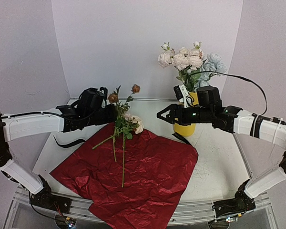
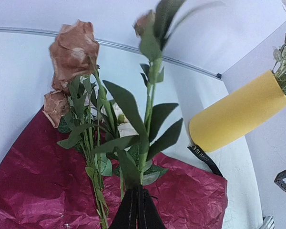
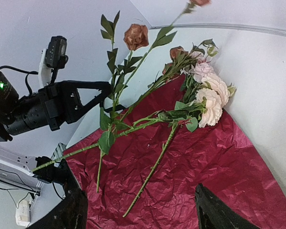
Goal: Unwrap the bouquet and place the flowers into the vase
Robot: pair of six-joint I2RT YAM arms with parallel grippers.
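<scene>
My left gripper (image 1: pixel 113 113) is shut on the stem of a brown rose (image 1: pixel 135 88), raised above the cloth. In the left wrist view its dark fingers (image 2: pixel 128 210) meet around the green stem (image 2: pixel 145 129). Pale pink roses (image 3: pixel 210 105) and other brown ones lie on the red cloth, their stems crossing near the raised flower; whether some hang on it I cannot tell. The yellow vase (image 1: pixel 185 129) stands at the right, partly hidden behind my right gripper (image 1: pixel 164 114). That gripper is open, its fingers (image 3: pixel 69 212) wide apart with nothing between them.
White and pale blue flowers (image 1: pixel 181 59) fill the vase top. The crumpled red cloth (image 1: pixel 148 176) covers the table's middle and front. A black strap (image 1: pixel 69 143) lies at the left. Bare white table (image 1: pixel 214 162) shows on the right.
</scene>
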